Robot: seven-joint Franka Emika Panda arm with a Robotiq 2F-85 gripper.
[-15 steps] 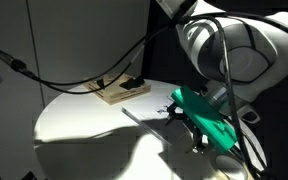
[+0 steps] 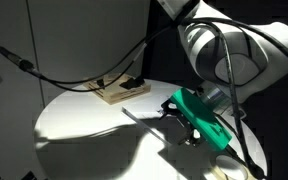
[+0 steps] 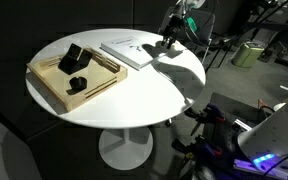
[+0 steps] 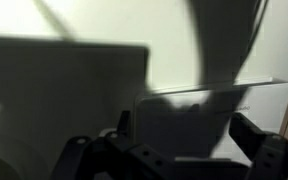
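My gripper stands open, its two dark fingers spread wide with nothing held between them. Below it in the wrist view lies a flat white slab (image 4: 269, 105), partly in the arm's shadow. The same slab (image 3: 127, 48) rests on the white table near its back edge in exterior view 2. There, the gripper (image 3: 168, 40) is small, low over the table's far right part, just right of the slab. In exterior view 1 the green piece on the wrist (image 2: 201, 118) covers much of the gripper.
A wooden tray (image 3: 102, 76) holds a black angular object (image 3: 76, 55) and a small black round one (image 3: 78, 84). The white table (image 3: 174, 100) is bare toward its front. A cable (image 2: 94, 80) hangs across exterior view 1.
The arm's wrist has shifted only slightly, a little down in exterior view 1. The slab and the tray have not visibly moved.
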